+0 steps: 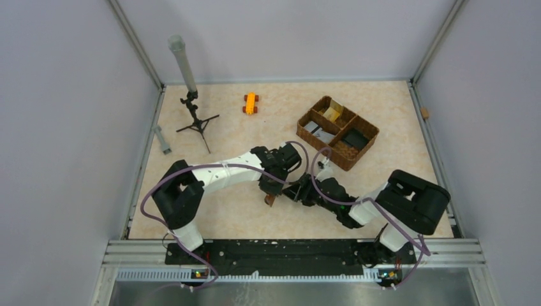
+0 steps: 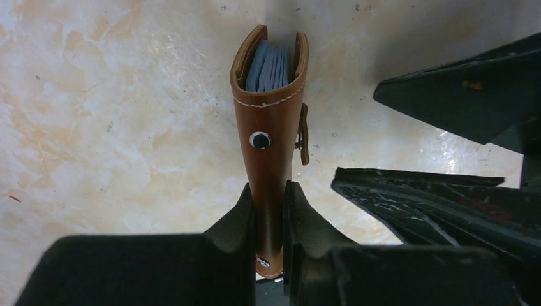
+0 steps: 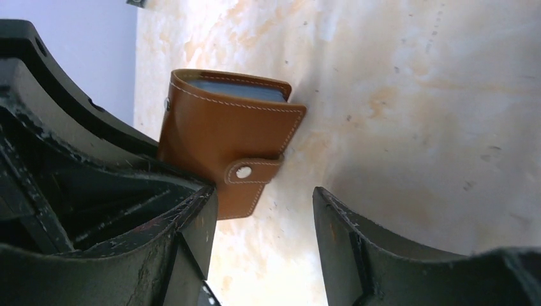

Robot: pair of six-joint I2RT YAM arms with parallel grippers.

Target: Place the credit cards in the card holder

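The brown leather card holder [image 2: 268, 115], stitched and with a snap strap [image 3: 255, 171], stands near the table's front middle, bluish cards or sleeves [image 2: 271, 67] inside its top. My left gripper is shut on it. My right gripper is open beside the holder, its fingers to the right of it in the left wrist view, with nothing between them. In the top view both grippers [image 1: 271, 191] meet at the centre front, the holder [image 1: 270, 199] partly hidden beneath the left one.
A woven divided basket [image 1: 348, 159] with yellow, grey and dark items stands at the back right. An orange toy car [image 1: 251, 102] lies at the back, and a black tripod [image 1: 194, 118] stands at the left.
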